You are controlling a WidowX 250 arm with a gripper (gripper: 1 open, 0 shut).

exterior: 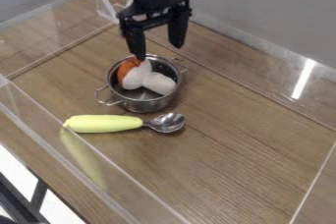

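Observation:
My gripper point(155, 35) hangs open over the back of a steel pot point(157, 104), its dark fingers apart and slightly above it. In the pot lie an orange item point(126, 69) and white pieces point(160, 84). In front of the pot lies a steel spoon point(167, 123) with a thick yellow handle, on the wooden table.
The wooden table point(237, 169) is clear to the right and front. Transparent walls edge it at the left and right, with a pale wall at the back.

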